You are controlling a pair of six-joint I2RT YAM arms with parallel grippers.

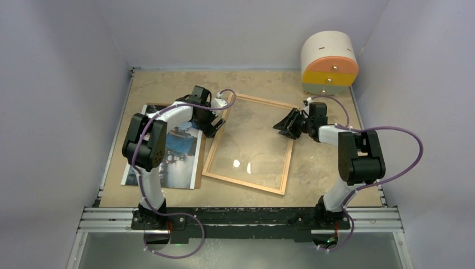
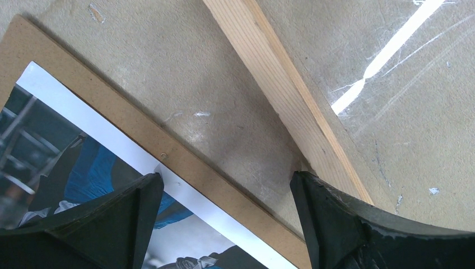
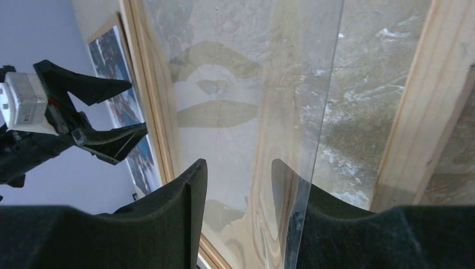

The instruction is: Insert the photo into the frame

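The wooden frame (image 1: pixel 245 182) lies slightly turned in the middle of the table, with a clear sheet (image 3: pixel 218 84) in it. The photo (image 1: pixel 176 168) lies left of it on a brown board (image 2: pixel 140 126). My left gripper stands open above the strip between the board and the frame, nothing clearly held. My right gripper (image 1: pixel 285 124) is over the frame's right side; in the right wrist view a transparent sheet edge runs between its fingers, which are apart. Whether they grip it I cannot tell.
A curved cabinet (image 1: pixel 329 63) with coloured drawers stands at the back right. Bare table (image 1: pixel 316 174) shows right of the frame and along the back. Walls enclose the table at left, back and right.
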